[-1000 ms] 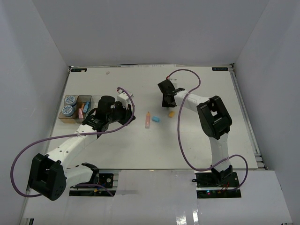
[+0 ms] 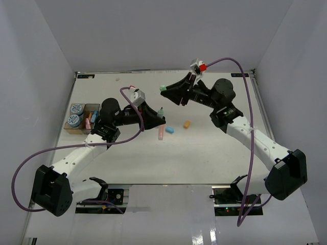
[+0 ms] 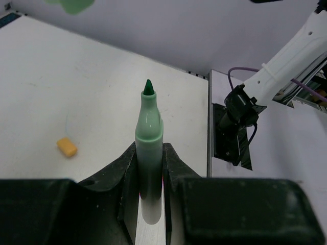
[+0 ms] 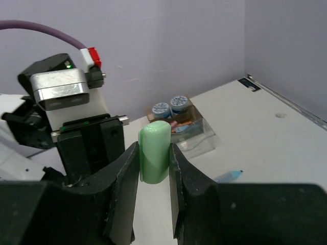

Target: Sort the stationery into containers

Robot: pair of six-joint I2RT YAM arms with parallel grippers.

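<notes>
My left gripper (image 2: 157, 118) is shut on a pale green pen-shaped item (image 3: 150, 132) with a dark green tip, held upright. My right gripper (image 2: 168, 92) is shut on a short light green piece (image 4: 154, 152), above and right of the left gripper in the top view. On the table lie a pink pen-shaped item (image 2: 160, 132), a blue piece (image 2: 169, 130) and an orange piece (image 2: 187, 124). At the left stands a divided container (image 2: 75, 130) with two round blue-lidded jars (image 2: 74, 120) and pink and blue items.
The table (image 2: 143, 163) is clear at the front, back and right. Walls border it at the back and sides. Both arms and their purple cables reach in from the front corners.
My right arm has risen and swung left and toward the back, carrying the light green piece. My left gripper has moved right with the pen-shaped item.
</notes>
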